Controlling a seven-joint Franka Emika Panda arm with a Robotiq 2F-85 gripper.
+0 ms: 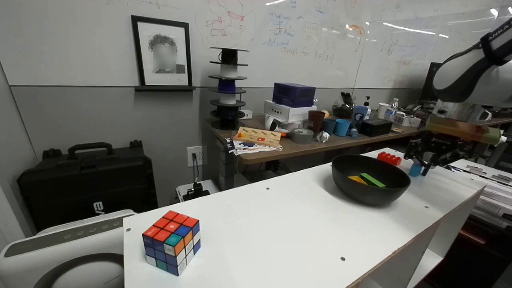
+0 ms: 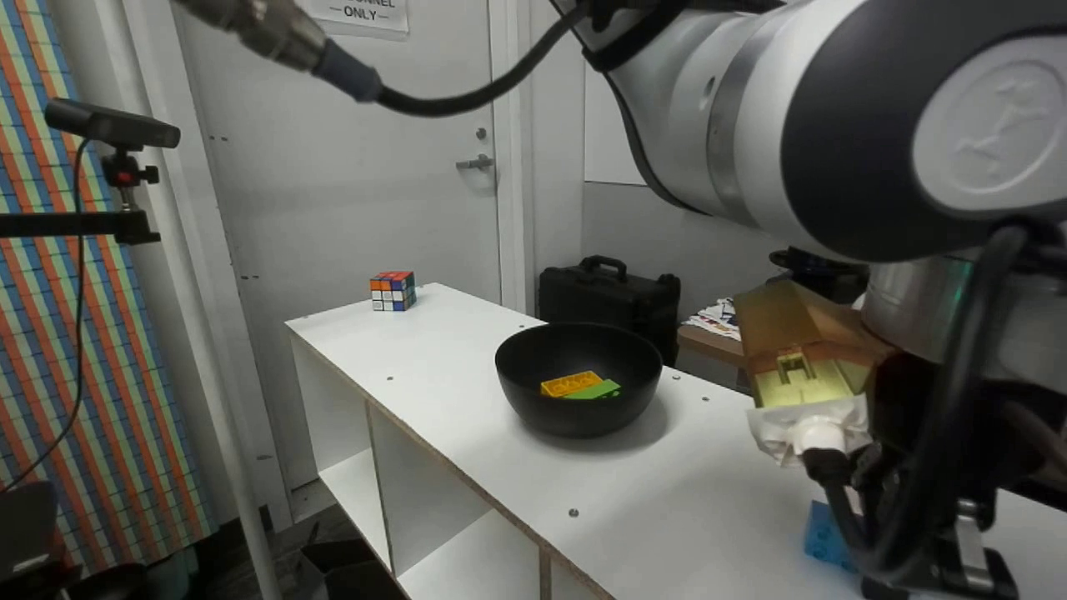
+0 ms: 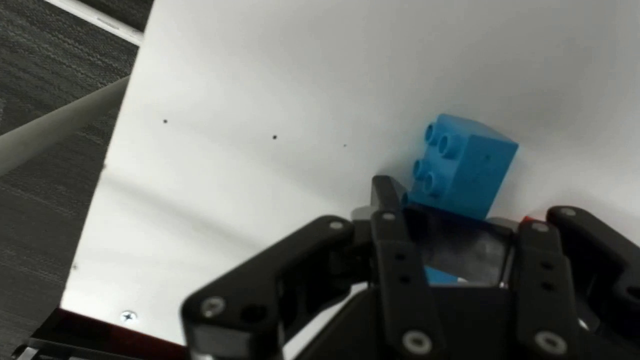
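A blue toy brick (image 3: pixel 474 162) stands tilted on the white tabletop, its studs facing left in the wrist view. Its lower end is hidden by the dark finger parts. Low over the table, my gripper (image 1: pixel 425 170) is shut right beside this brick; nothing clearly shows between its fingertips, and contact with the brick cannot be told. Farther back lies a red brick (image 1: pixel 389 158), mostly covered by the right finger in the wrist view. The black bowl (image 2: pixel 520 385) holds a yellow brick (image 2: pixel 571 383) and a green brick (image 2: pixel 598 391).
A Rubik's cube (image 1: pixel 171 242) sits at the far end of the tabletop (image 1: pixel 273 235). The surface between cube and bowl is clear. Behind runs a cluttered brown desk (image 1: pixel 259 156). The table's open front edge borders the working area.
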